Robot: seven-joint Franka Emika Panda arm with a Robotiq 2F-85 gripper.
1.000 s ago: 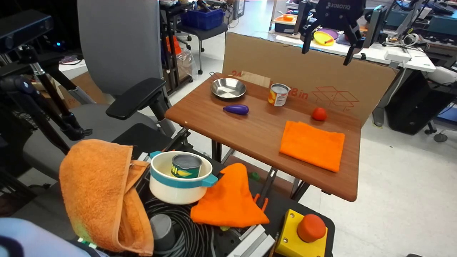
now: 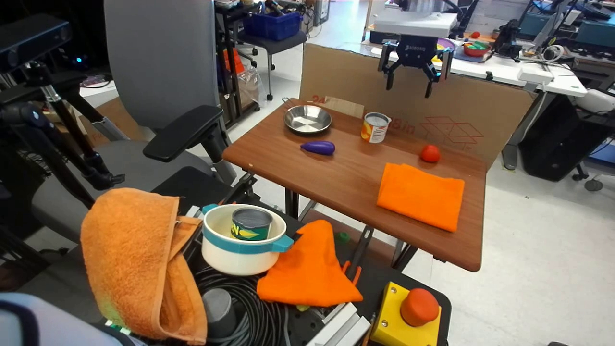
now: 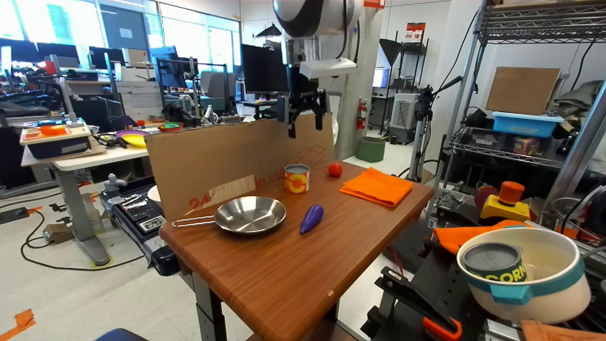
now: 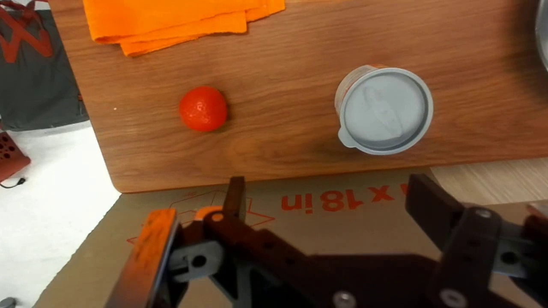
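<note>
My gripper [image 2: 409, 91] hangs in the air above the table's cardboard-backed edge, its fingers wide apart and nothing between them. In the wrist view, cardboard shows below the open fingers [image 4: 235, 197]. A can with a grey lid [image 4: 386, 110] stands upright on the table near that edge. The red tomato [image 4: 203, 108] lies apart from it, close to the folded orange cloth [image 2: 422, 196]. A purple eggplant [image 3: 312, 219] rests between the can and the steel pan [image 3: 250, 215]. None of these objects touches the gripper.
Cardboard [image 2: 461, 118] stands upright along the wooden table's [image 2: 346, 173] far edge. Off the near side are a white-and-teal pot [image 2: 242, 262] holding a corn can, another orange cloth [image 2: 311, 271] and a red button on a yellow box [image 2: 398, 323]. The table's middle is clear.
In exterior view 1 my gripper has moved left and away from the camera, appearing smaller and lower, and is still open. The table objects have not moved.
</note>
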